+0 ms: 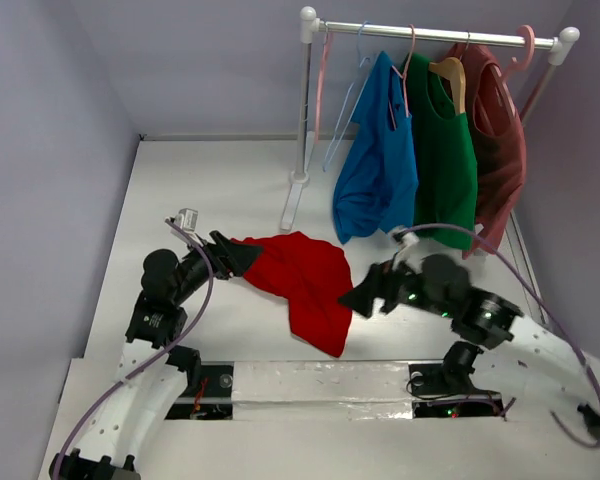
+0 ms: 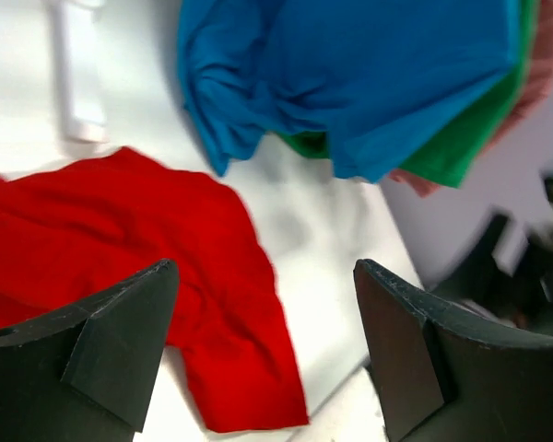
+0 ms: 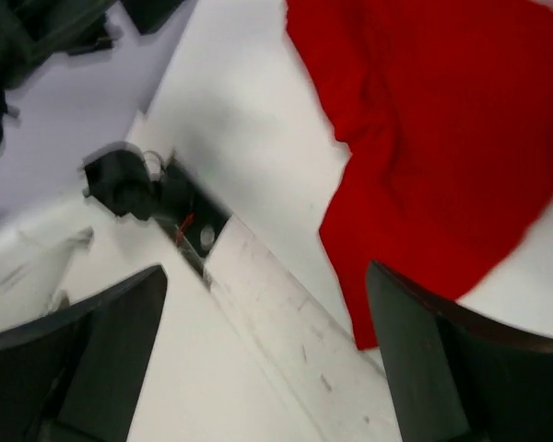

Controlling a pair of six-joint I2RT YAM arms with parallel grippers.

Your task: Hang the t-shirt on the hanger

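Observation:
A red T-shirt lies crumpled flat on the white table, also seen in both wrist views. My left gripper is open above its upper left part, nothing between its fingers. My right gripper, blurred in motion, hovers by the shirt's right edge with its fingers apart. Empty hangers, a pink one and a blue one, hang at the left of the rail.
Blue, green and dark pink garments hang to the right, low over the table. The rack's foot stands behind the shirt. The table's left part is clear.

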